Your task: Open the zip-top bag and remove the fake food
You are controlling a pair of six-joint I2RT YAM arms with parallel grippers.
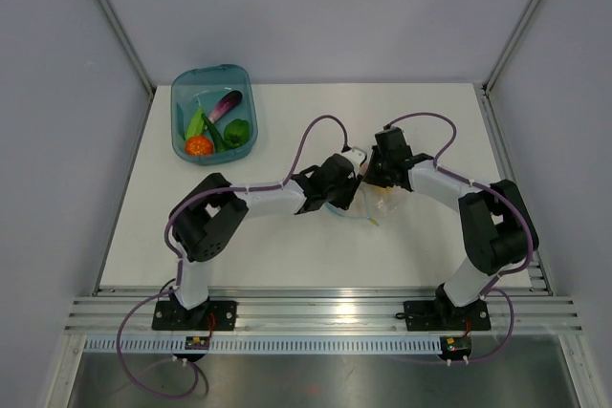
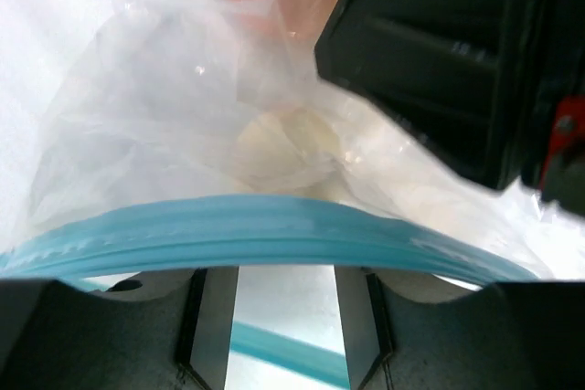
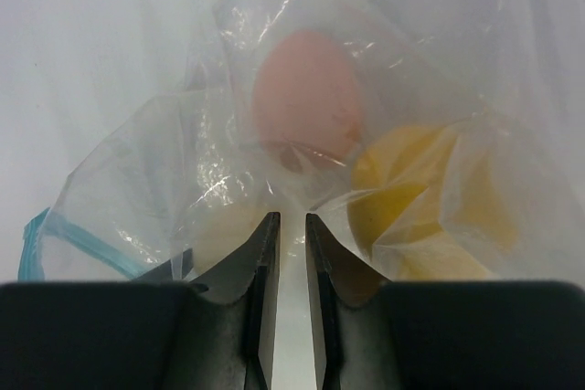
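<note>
The clear zip top bag [image 1: 384, 202] lies right of the table's middle, between both grippers. Its blue zip edge [image 2: 274, 230] arches across the left wrist view and covers the tips of my left gripper. Those fingers stand apart; a lower blue strip [image 2: 283, 353] shows behind the gap, and any hold on the bag is unclear. My right gripper is open a narrow gap over the bag's film, with nothing clearly between its tips. Through the film show a reddish piece [image 3: 308, 96], yellow pieces [image 3: 402, 194] and a pale piece [image 3: 224, 233].
A teal bin [image 1: 212, 75] at the back left holds an eggplant [image 1: 225, 105], a tomato-like piece [image 1: 199, 145] and green vegetables. The right arm's black body [image 2: 430, 52] is close to the left gripper. Bare table lies in front.
</note>
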